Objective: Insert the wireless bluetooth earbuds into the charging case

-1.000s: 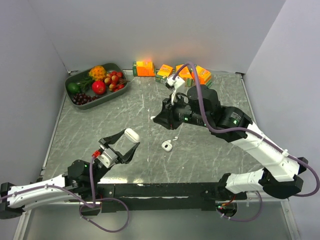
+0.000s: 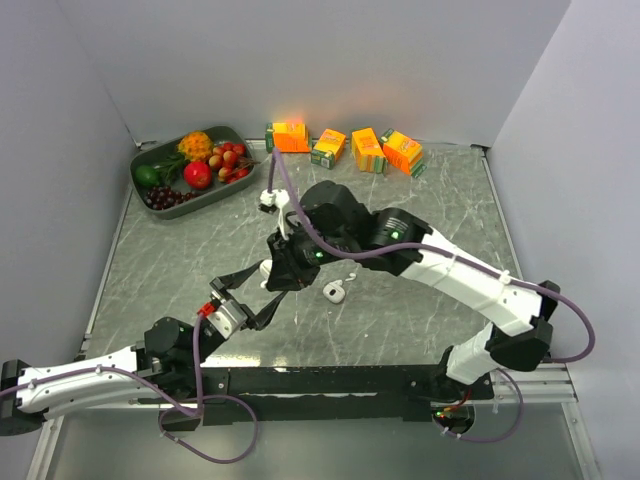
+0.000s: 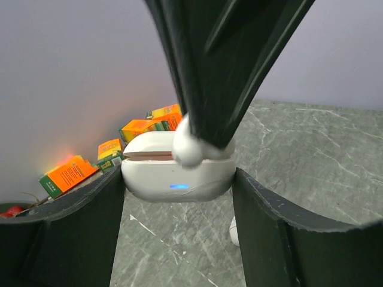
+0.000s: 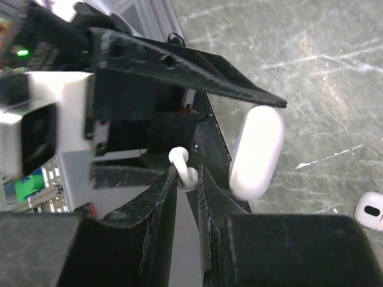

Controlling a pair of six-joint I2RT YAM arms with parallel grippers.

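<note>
The white charging case (image 3: 173, 186), a blue light on its front, sits between the fingers of my left gripper, which is shut on it. A dark line runs across the case near its top. My right gripper is shut on a white earbud (image 4: 179, 156). In the left wrist view the earbud (image 3: 190, 145) hangs at the tip of the dark right fingers (image 3: 227, 72), in front of the case's upper part. Whether they touch cannot be told. From above, the right gripper largely covers the case (image 2: 266, 268).
On the table to the right lies a small white rounded item (image 2: 334, 292) with a smaller white piece (image 2: 351, 276) beside it. A tray (image 2: 222, 196) of fruit stands at the back left. Several orange boxes (image 2: 327, 147) line the back. The right side of the table is otherwise clear.
The right gripper has moved left and toward the front with the earbud, up to the case. My left gripper has shifted slightly right, keeping the case.
</note>
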